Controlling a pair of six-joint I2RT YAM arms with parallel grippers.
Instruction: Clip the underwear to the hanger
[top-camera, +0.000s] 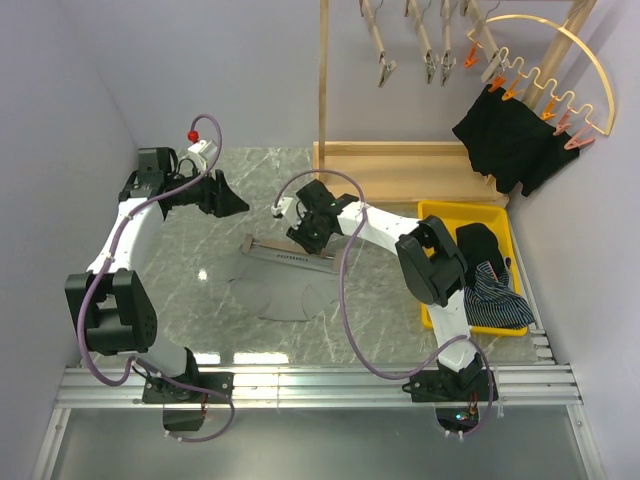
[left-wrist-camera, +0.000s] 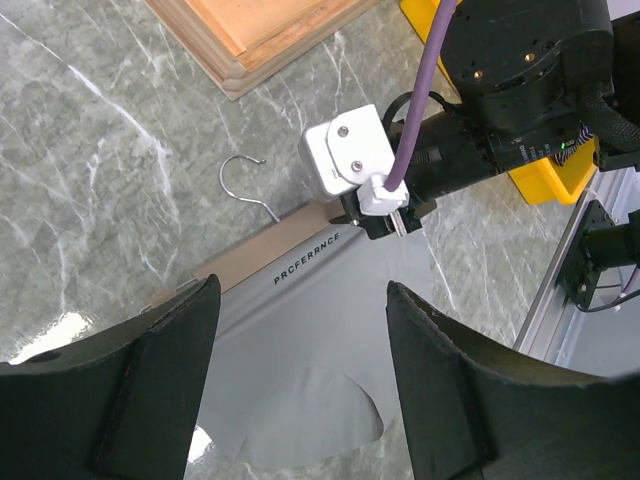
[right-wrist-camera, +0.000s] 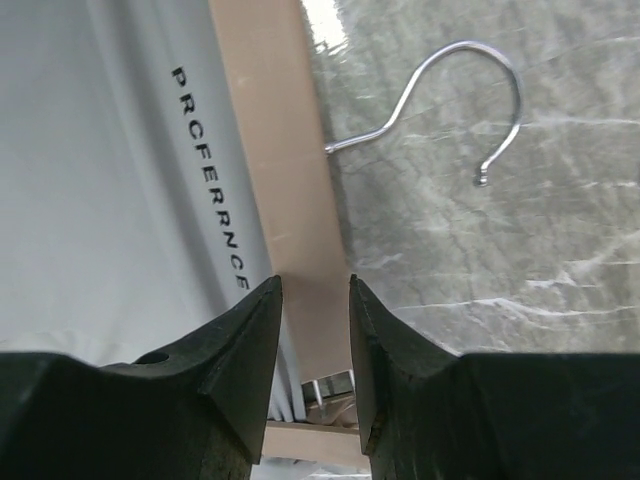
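Grey underwear (top-camera: 285, 285) lies flat on the marble floor, its lettered waistband (left-wrist-camera: 308, 258) along a wooden hanger (top-camera: 290, 245). In the right wrist view, the hanger's flat bar (right-wrist-camera: 290, 190) and metal hook (right-wrist-camera: 470, 45) show clearly. At the bar's right end, over the clip part, is my right gripper; its fingers are apart, and a wooden clip piece (right-wrist-camera: 315, 445) shows low between them. Whether they touch it I cannot tell. My left gripper is open and empty, above and to the left of the underwear.
A yellow bin (top-camera: 430, 212) with dark and striped clothes stands right. Behind is a wooden rack base (top-camera: 410, 170). Several clip hangers (top-camera: 422, 45) and black underwear (top-camera: 515, 135) on a peg hanger hang above. Floor left of the hanger is clear.
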